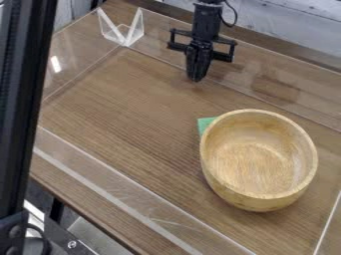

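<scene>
The black robot gripper points down over the back middle of the wooden tray floor, shut, with nothing visible between its fingers. A large pale wooden bowl stands at the front right. A small green object lies at the bowl's upper left edge, partly hidden by it.
Clear bent plastic sits at the back left near the rim. Clear strips edge the left and front of the floor. The middle and left of the floor are bare.
</scene>
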